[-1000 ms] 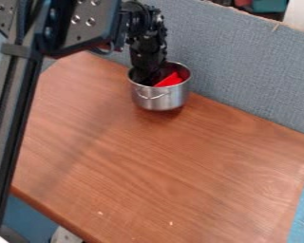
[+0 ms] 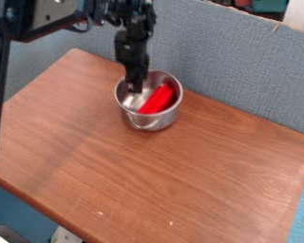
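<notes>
A steel pot (image 2: 152,119) with a wire handle stands on the wooden table near the back edge. A red object (image 2: 158,99) lies inside it, leaning along the right side. My black gripper (image 2: 136,84) hangs over the back left of the pot, its tips at or just inside the rim. The fingers are dark and small in view; I see nothing red between them.
The wooden table (image 2: 142,180) is clear in front of and to the right of the pot. A grey padded wall (image 2: 231,66) runs behind it. Blue tape (image 2: 303,209) marks the right edge.
My arm has risen and drawn back, uncovering more of the pot and the red object. The pot has shifted slightly down in the view.
</notes>
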